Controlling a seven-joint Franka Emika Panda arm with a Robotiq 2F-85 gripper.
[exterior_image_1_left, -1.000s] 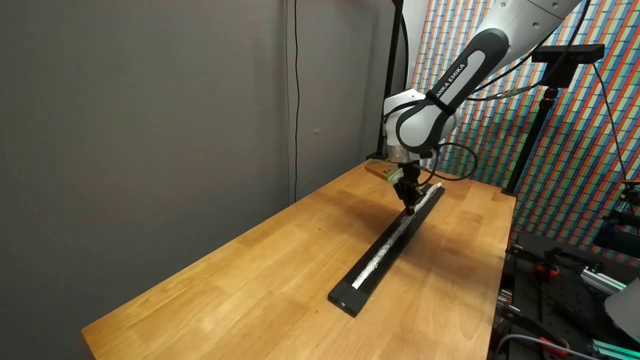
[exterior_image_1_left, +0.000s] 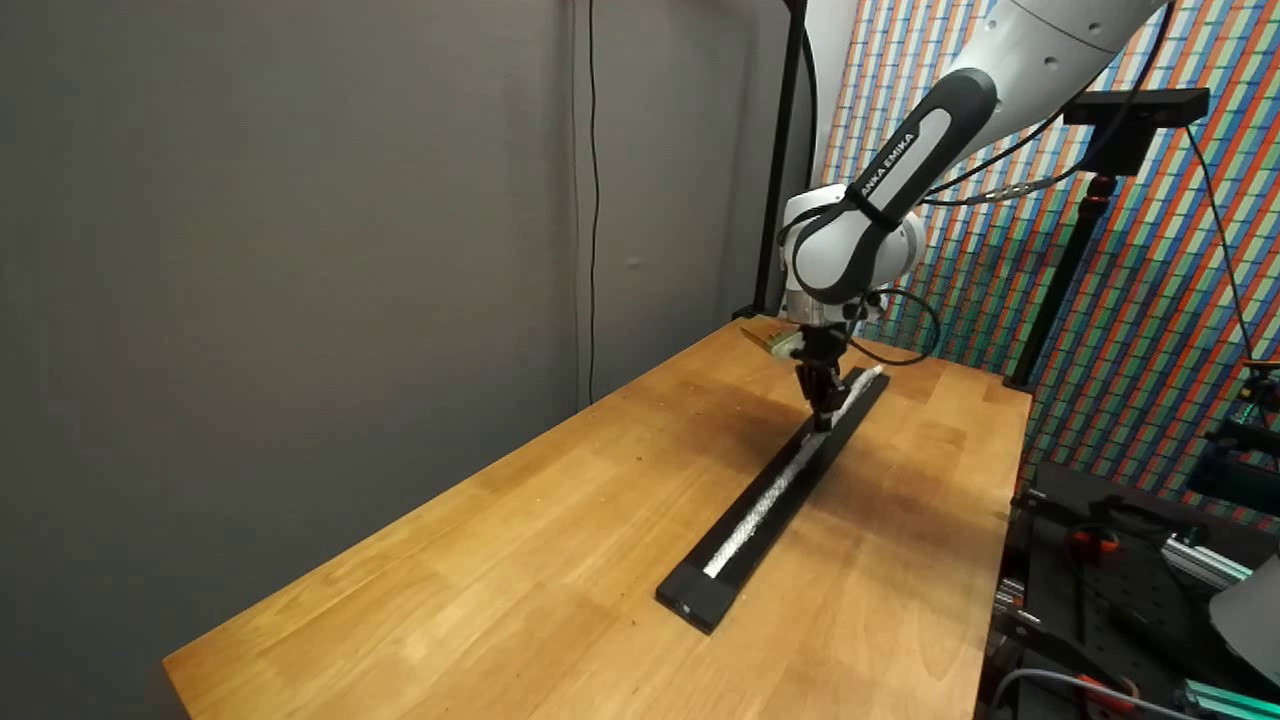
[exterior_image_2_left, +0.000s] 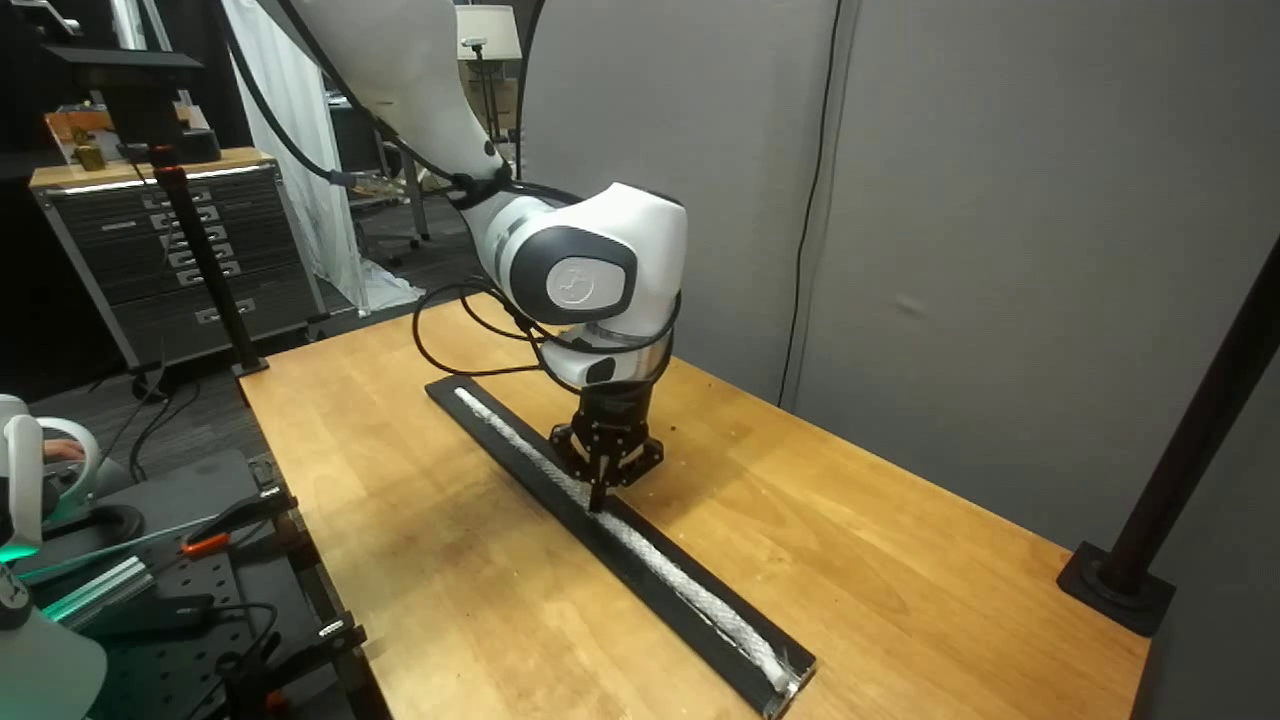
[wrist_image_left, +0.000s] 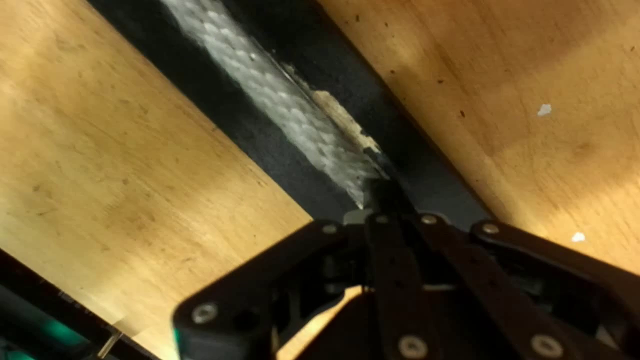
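Observation:
A white braided rope (exterior_image_2_left: 672, 574) runs lengthwise along a long black channel strip (exterior_image_1_left: 690, 596) lying on the wooden table. In the wrist view, the rope (wrist_image_left: 273, 90) has a bare tan patch along one side, inside the black strip (wrist_image_left: 420, 159). My gripper (exterior_image_2_left: 597, 497) points down at the middle of the strip, its tips on or just above the rope. The gripper is shut, and nothing shows between its fingers. The rope directly beneath the fingertips is hidden, so whether they touch it cannot be told.
A yellowish block (exterior_image_1_left: 768, 334) sits mounted on my wrist. Black posts (exterior_image_2_left: 1146, 528) stand at the table's edges. Cables loop from my wrist. Both sides of the strip are clear wood (exterior_image_1_left: 504, 540) apart from small specks.
The wrist has tilted and shifted slightly to the right in exterior view 1, while the fingertips stay at nearly the same place on the strip. The strip has not visibly moved.

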